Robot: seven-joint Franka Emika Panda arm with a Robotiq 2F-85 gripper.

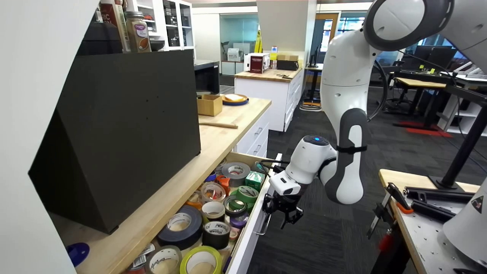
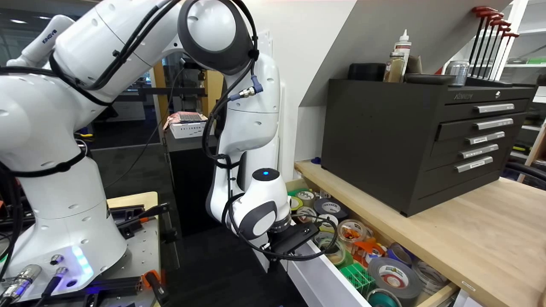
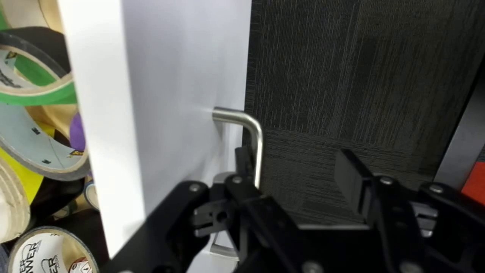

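A white drawer (image 1: 250,235) stands pulled out, filled with rolls of tape. On its front is a metal bar handle (image 3: 258,148). My gripper is open, pointing down just outside the drawer front. In the wrist view, the left finger (image 3: 244,161) appears on the drawer side of the handle bar, within its loop. Beyond the bar, to the right, is the other finger (image 3: 352,168), with dark floor between. Whether the left finger touches the bar cannot be told. The fingers are in front of the drawer front in exterior view 2.
Above the drawer runs a wooden counter (image 2: 440,250) carrying a dark tool chest (image 2: 376,143). A work table (image 1: 391,176) with clamps stands across the floor (image 1: 328,242), which is clear between table and drawer.
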